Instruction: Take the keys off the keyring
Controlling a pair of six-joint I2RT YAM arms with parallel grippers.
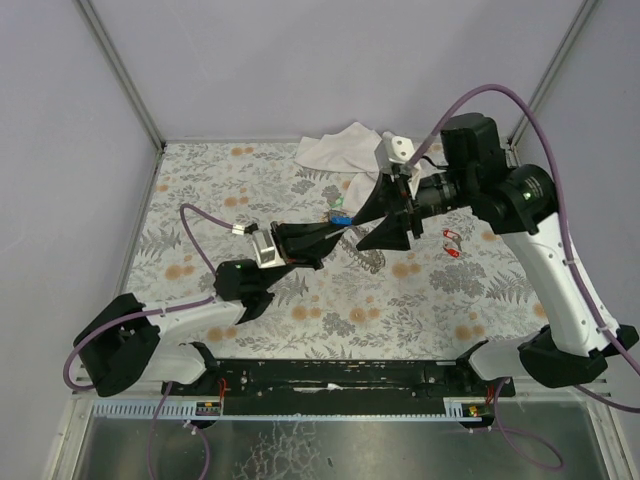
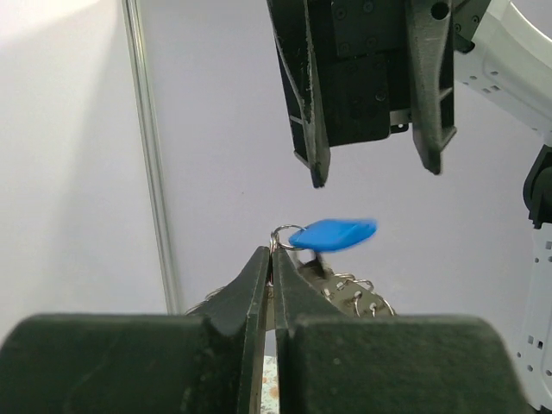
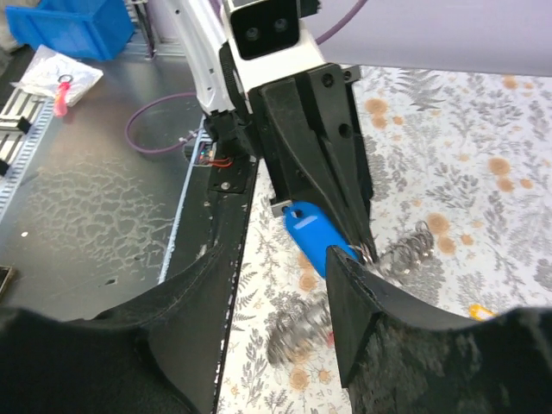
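Observation:
My left gripper (image 1: 339, 228) is shut, its fingertips at the metal ring (image 2: 289, 229) of the keyring with the blue tag (image 2: 332, 234). A grey strip lined with small metal rings hangs below the ring, blurred in the right wrist view. The blue tag (image 3: 315, 234) lies beside the left fingers in that view. My right gripper (image 1: 370, 229) stands open just right of the tag and above it in the left wrist view, with nothing clearly between its fingers.
The patterned table (image 1: 190, 180) has a white cloth (image 1: 335, 150) at the back, small red items (image 1: 451, 249) at the right and a yellow item (image 3: 480, 311). A blue bin (image 3: 69, 21) stands off the table.

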